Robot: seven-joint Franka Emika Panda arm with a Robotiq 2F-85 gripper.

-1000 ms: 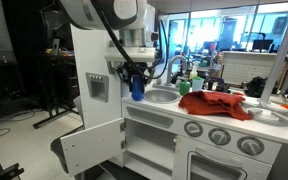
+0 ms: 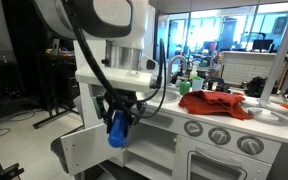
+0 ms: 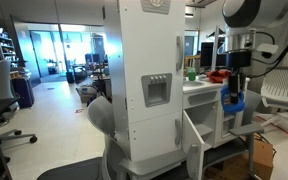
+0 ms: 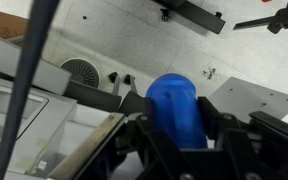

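A blue bottle-like object point(image 2: 118, 128) hangs below my gripper point(image 2: 120, 112), which is shut on it. The wrist view shows the blue object point(image 4: 176, 112) from above, between the dark fingers. It is held in front of the toy kitchen's open lower cabinet point(image 2: 149, 150), near the open white cabinet door point(image 2: 90, 147). Exterior view 2 shows the gripper point(image 3: 233, 93) beside the toy kitchen, close to the open door point(image 3: 195, 147). Whether the blue object touches the door cannot be told.
On the counter lie a red cloth point(image 2: 212, 103) and several bottles, by a sink point(image 2: 164, 96) with a faucet. An oven door point(image 2: 216, 166) stands right of the cabinet. In exterior view 2, a tall white toy fridge point(image 3: 152, 100) and a cardboard box point(image 3: 262, 158) flank the area.
The arm has come down and towards the camera, carrying the blue object from above the sink's left end to a spot in front of the open cabinet, beside its door.
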